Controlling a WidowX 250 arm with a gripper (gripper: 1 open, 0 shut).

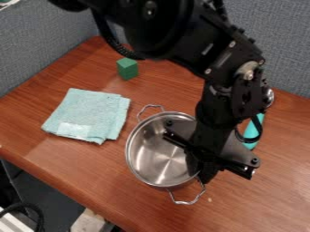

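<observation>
A steel pot (155,154) with two loop handles stands on the wooden table near its front middle. The black gripper (198,165) is lowered over the pot's right side, at the rim near the front handle. Its fingertips are dark and partly hidden, so whether it is open or shut on the rim cannot be told.
A folded light cloth (87,114) lies to the left, a green block (127,69) at the back left. A teal object (251,129) is partly behind the arm at right. The table's front-left edge (36,177) is near the pot; the far right is clear.
</observation>
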